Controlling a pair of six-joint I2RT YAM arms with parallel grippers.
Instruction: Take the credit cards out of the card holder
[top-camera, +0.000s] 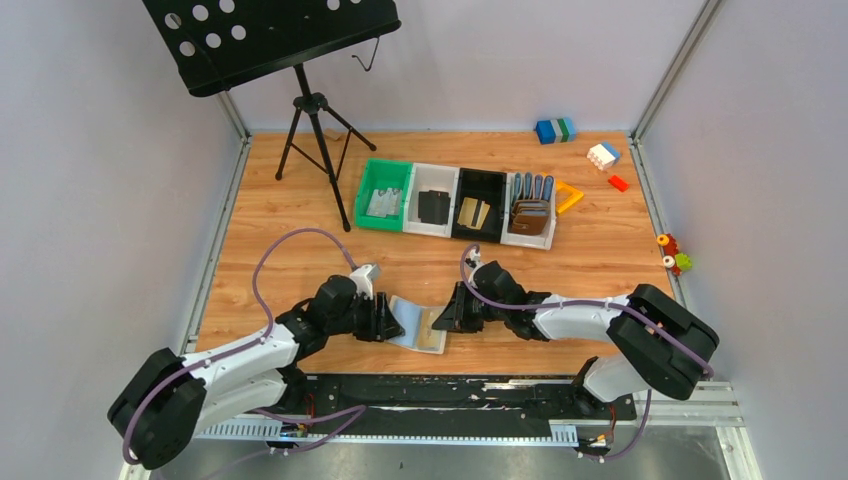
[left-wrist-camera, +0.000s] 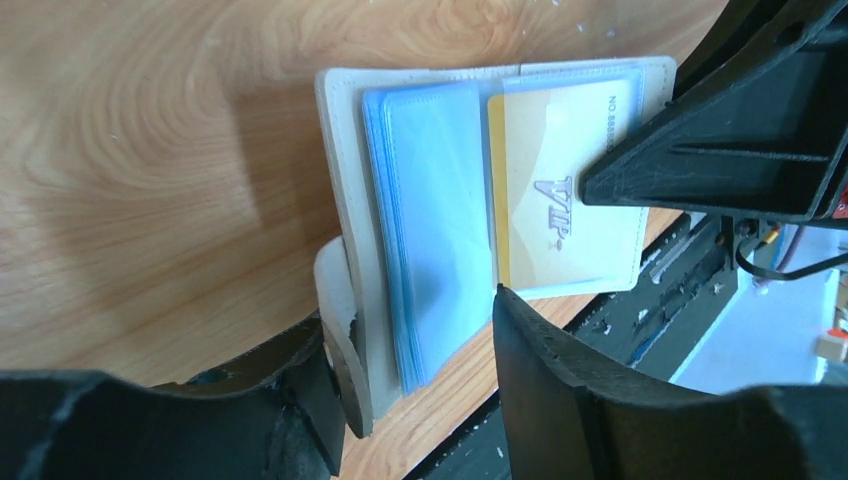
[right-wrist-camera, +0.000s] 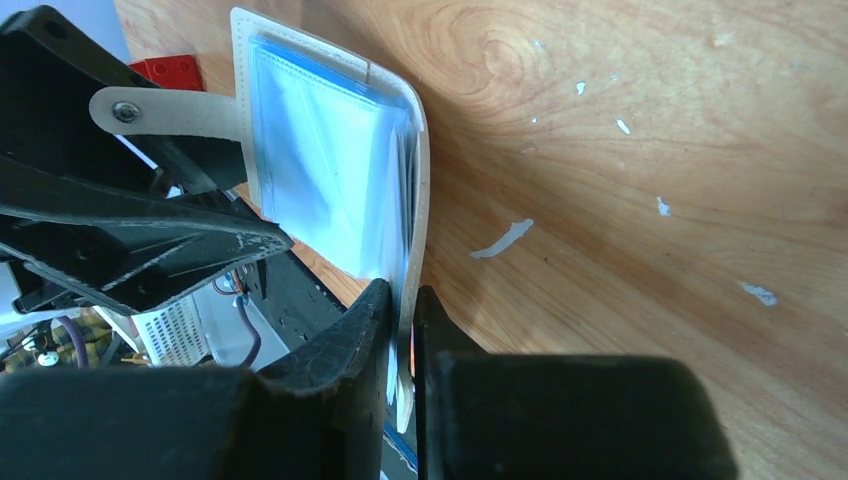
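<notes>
An open card holder (top-camera: 418, 325) is held up off the table between the two grippers, with clear blue sleeves (left-wrist-camera: 432, 220) and a cream-and-yellow card (left-wrist-camera: 550, 160) marked with lettering in a sleeve. My left gripper is part open at the holder's edge, a grey flap by its left finger. My right gripper is shut on the holder's edge, cover and sleeves between its fingertips. In the left wrist view a finger of the right gripper reaches over the card's side.
A row of bins (top-camera: 408, 167) stands behind, with a music stand (top-camera: 330, 160) at the back left. Blocks (top-camera: 554, 131) and small toys sit at the right. The table's front edge is just below the holder.
</notes>
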